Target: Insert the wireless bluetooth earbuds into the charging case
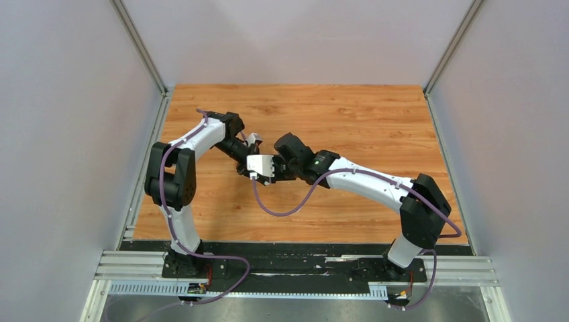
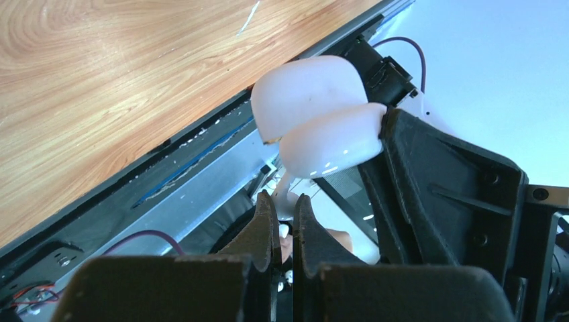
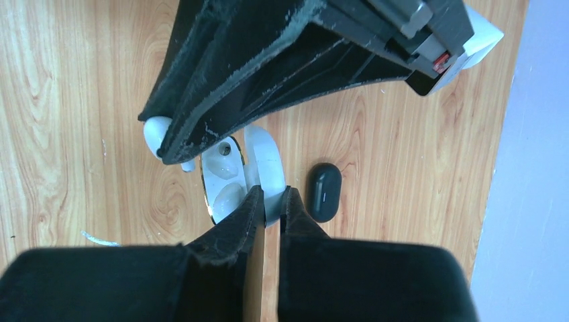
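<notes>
The white charging case is lid-open, with its lid pinched between the fingers of my right gripper, which is shut on it. A hollow with a dark hole shows in the upper part of its inside; whether the lower part is filled I cannot tell. My left gripper is shut on a white earbud, which pokes out at both sides of its fingertips just beside the case. Seen from the left wrist, the case lid and body hang right ahead of those fingertips. The earbud and case look apart.
A small black oval object lies on the wooden table below the case. Both arms are close together left of the table's centre. The table's right side is clear.
</notes>
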